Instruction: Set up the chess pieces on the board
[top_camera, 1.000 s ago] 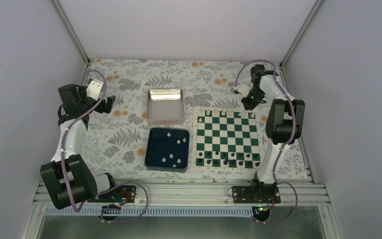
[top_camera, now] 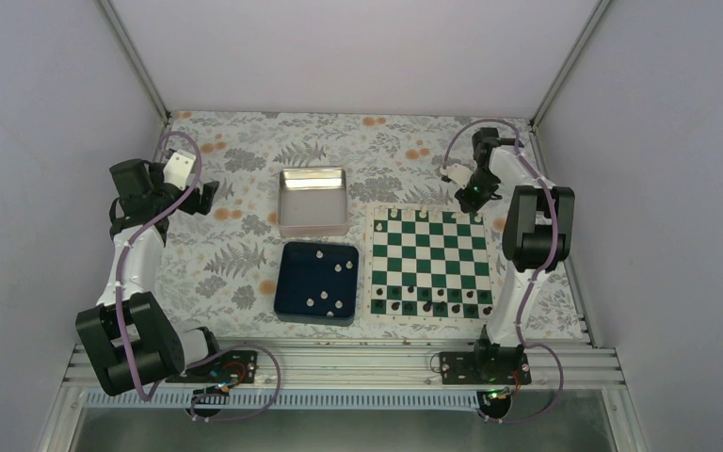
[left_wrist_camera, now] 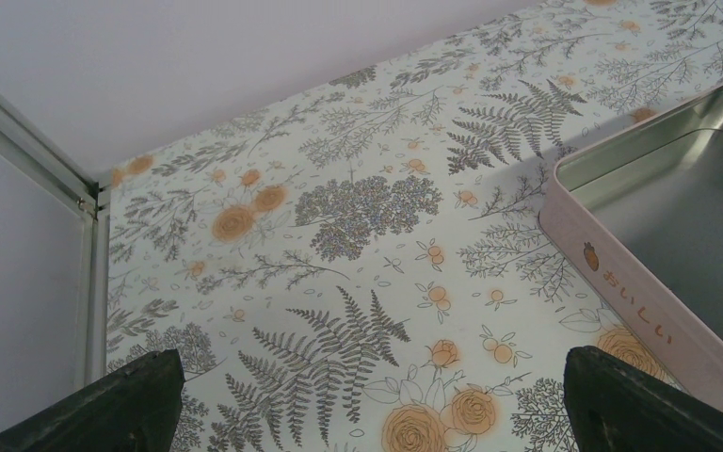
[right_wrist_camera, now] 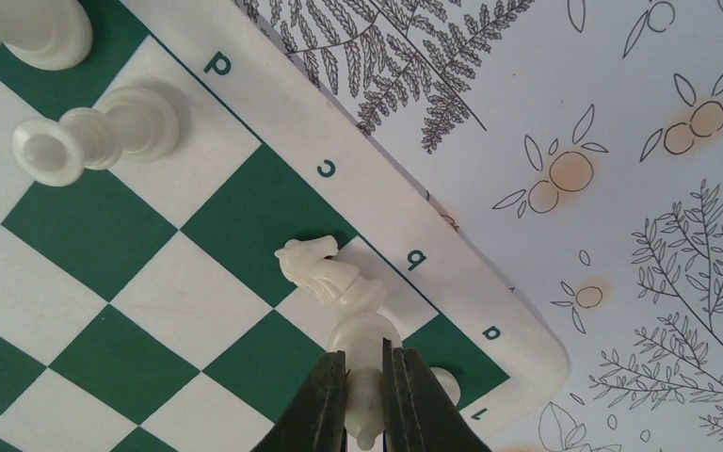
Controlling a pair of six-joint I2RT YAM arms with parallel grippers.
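The green and white chessboard (top_camera: pixel 430 252) lies right of centre on the table. My right gripper (top_camera: pixel 472 201) is over its far right corner. In the right wrist view its fingers are shut on a slim white piece (right_wrist_camera: pixel 365 414), whose round base points toward the b file. A white knight (right_wrist_camera: pixel 325 273) stands just beyond that base; whether they touch I cannot tell. Behind the fingers a white piece (right_wrist_camera: pixel 447 384) on the a1 corner square is mostly hidden. A tall white piece (right_wrist_camera: pixel 104 137) stands on d1; c1 is empty. My left gripper is wide open and empty.
A dark blue tray (top_camera: pixel 287 282) holds several white pieces. Behind it stands an empty pink metal tin (top_camera: pixel 313 229). Dark pieces (top_camera: pixel 410 291) line the board's near side. The board's middle and the table at left are clear.
Over the last second my right gripper has moved slightly toward the board's far right corner. The left arm and the tray's contents look unchanged.
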